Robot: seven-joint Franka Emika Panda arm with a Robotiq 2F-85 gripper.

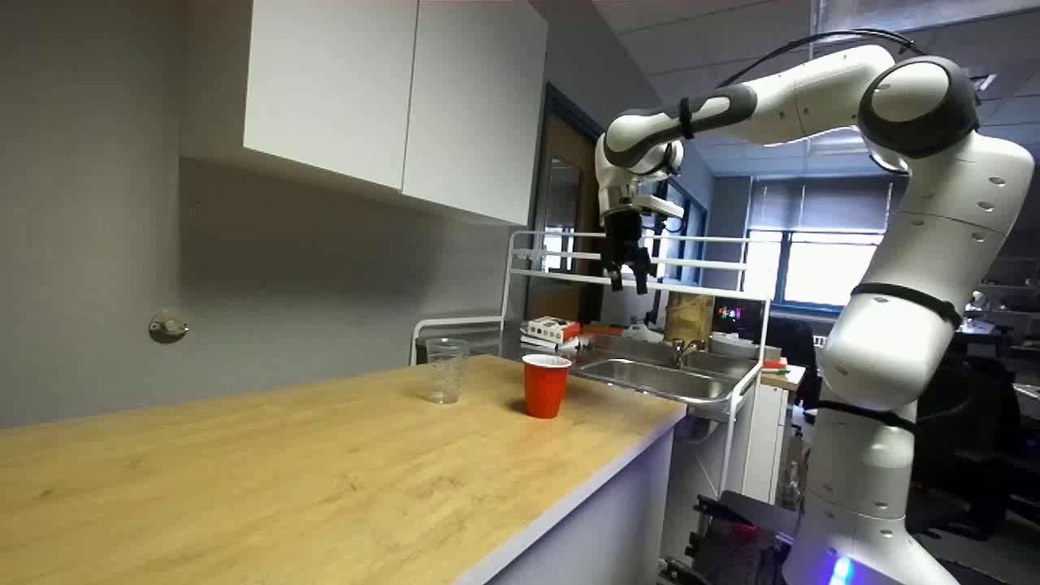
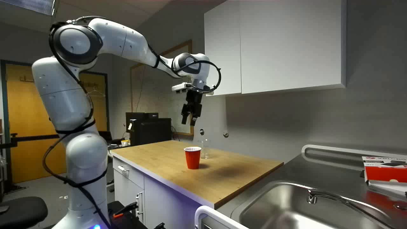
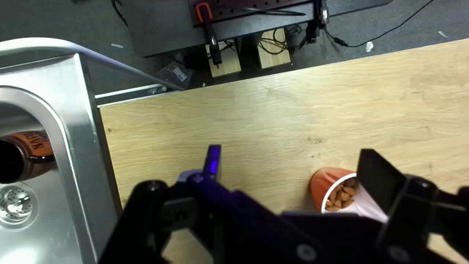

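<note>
A red cup [image 1: 545, 387] with a white inside stands upright on the wooden counter [image 2: 164, 152]. In the wrist view several almonds [image 3: 342, 196] lie in this cup, whose right side is partly covered by one of my fingers [image 3: 379, 178]. Close by on the counter is a clear, seemingly empty cup [image 1: 445, 370]; exterior view 2 shows it just behind the red one, and the wrist view does not show it. High above both cups hangs my gripper [image 2: 189, 121], pointing down and open, its fingers wide apart with nothing between them.
White cabinets [image 2: 282, 49] hang over the rear of the counter. Beside the counter is a steel sink [image 3: 66, 184] with a brown mug [image 3: 28, 154] lying in it. A white rail frame [image 1: 634, 278] stands near the sink. The counter's left part in exterior view 1 is bare.
</note>
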